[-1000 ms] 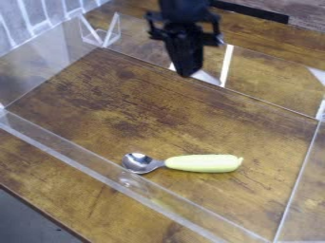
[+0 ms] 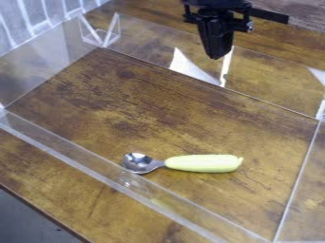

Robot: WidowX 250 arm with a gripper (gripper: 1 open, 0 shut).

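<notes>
A spoon (image 2: 140, 162) with a metal bowl lies on the wooden surface, near the front middle of a clear-walled enclosure. At its right end is a pale yellow-green oblong handle (image 2: 203, 163), like a corn cob. My black gripper (image 2: 216, 52) hangs at the top centre, near the back wall, well above and behind the spoon, shut with nothing visible in it.
Clear acrylic walls (image 2: 152, 200) border the wooden work area on its sides, with white brackets (image 2: 99, 32) at the back. A white slatted object stands at the upper left. The middle of the floor is clear.
My gripper has risen and moved right and back since a second ago, and is sharper in view now. The spoon and its yellow-green handle have not moved.
</notes>
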